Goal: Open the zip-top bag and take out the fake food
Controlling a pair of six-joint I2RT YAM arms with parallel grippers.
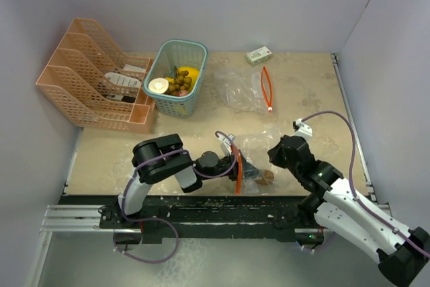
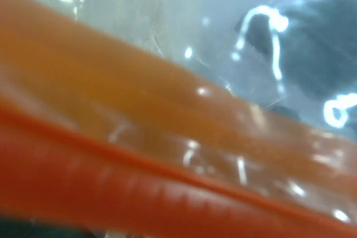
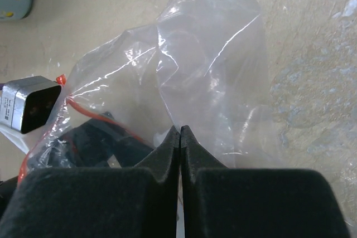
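A clear zip bag (image 1: 259, 149) with an orange zip strip (image 1: 239, 173) lies at the front middle of the table, a round brown item (image 1: 265, 177) inside it. My left gripper (image 1: 238, 169) is at the strip, partly under the plastic; its fingers are hidden, and the left wrist view is filled by the blurred orange strip (image 2: 139, 182). My right gripper is shut, its tips at the crumpled plastic on the bag's right part; whether plastic is between them is unclear.
A blue basket (image 1: 189, 106) with fake food and a tan divided rack (image 1: 101, 115) stand at the back left. Another empty-looking bag (image 1: 235, 89) and a small box (image 1: 259, 55) lie at the back. The table's right side is fairly clear.
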